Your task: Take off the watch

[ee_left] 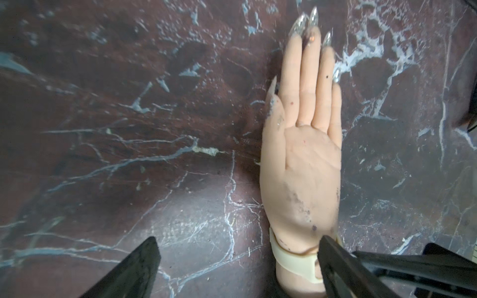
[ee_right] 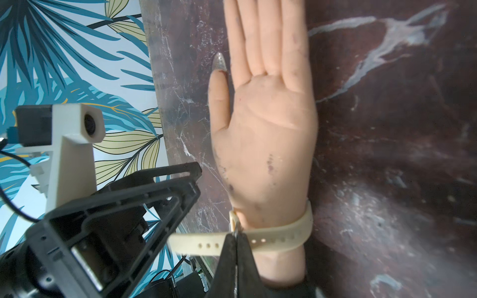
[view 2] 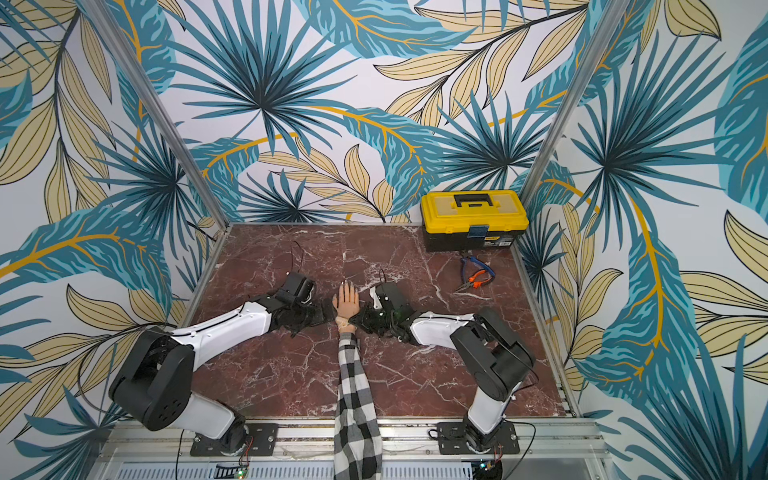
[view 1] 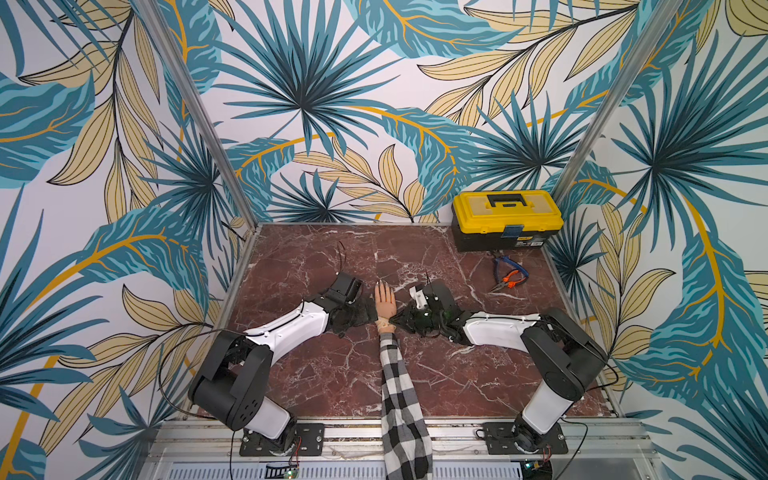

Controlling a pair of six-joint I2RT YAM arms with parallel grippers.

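A cream watch strap (ee_right: pixel 280 240) rings the wrist of a model hand (ee_right: pixel 268 134) in the right wrist view; its loose, holed end (ee_right: pixel 196 244) sticks out to the left. My right gripper is shut on the strap at the buckle, which its fingertips mostly cover. The watch face is out of sight. In the left wrist view the hand lies on the tabletop, and the band (ee_left: pixel 295 263) shows at its wrist. My left gripper is open with its fingers wide apart, left of the hand and empty.
The hand's checked sleeve (view 1: pixel 404 408) runs to the front edge between both arms. A yellow and black toolbox (view 1: pixel 508 220) stands at the back right, with orange-handled pliers (view 1: pixel 509 276) in front. Bare marble tabletop (view 1: pixel 288 248) lies at the back left.
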